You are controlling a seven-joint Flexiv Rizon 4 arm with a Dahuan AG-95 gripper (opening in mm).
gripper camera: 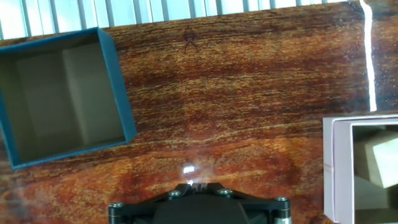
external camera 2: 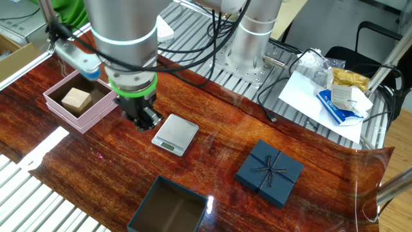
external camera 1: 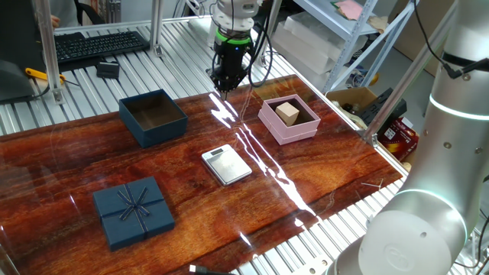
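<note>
My gripper (external camera 1: 225, 92) hangs over the back of the wooden table, between the open blue box and the pink box. In the wrist view, the gripper shows at the bottom edge with its fingertips together, and nothing can be seen between them. A pale wooden block (external camera 1: 287, 114) lies inside the open pink box (external camera 1: 284, 136). The open dark blue box (external camera 1: 162, 135) looks empty. Its likely lid, blue with a ribbon bow (external camera 1: 134, 211), rests flat nearer the front. A silver scale (external camera 2: 176, 134) sits mid-table.
Bare tabletop (gripper camera: 236, 81) separates the two boxes. At the table's side in the second exterior view are white paper (external camera 2: 293, 96) and a blue packet (external camera 2: 338, 108). A cable end (external camera 1: 205, 270) lies by the front edge.
</note>
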